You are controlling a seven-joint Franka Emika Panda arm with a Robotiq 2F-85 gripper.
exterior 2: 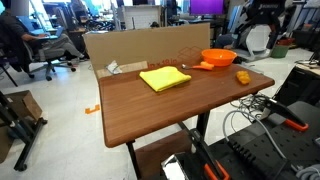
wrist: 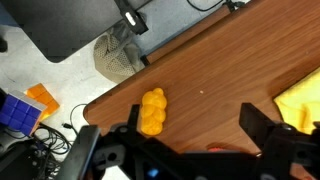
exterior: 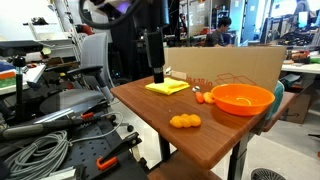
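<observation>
My gripper is open, its dark fingers wide apart with a lumpy yellow-orange object and bare tabletop visible between them. In exterior view 1 it hangs above the near left side of the table. A lumpy yellow-orange object (exterior: 185, 121) lies near the table's front edge; in the wrist view this lumpy object (wrist: 152, 111) appears in the gap between the fingers, close to the left one. The orange bowl (exterior: 243, 98) stands at the table's right. A folded yellow cloth (exterior: 167, 86) lies flat further back, at the right border of the wrist view.
A small red-orange item (exterior: 205, 97) lies left of the bowl. A cardboard panel (exterior: 225, 64) stands upright along the table's back. Bare brown tabletop (exterior 2: 130, 107) stretches around the cloth. A chair (exterior: 97, 65) and cables are beyond the table's edges.
</observation>
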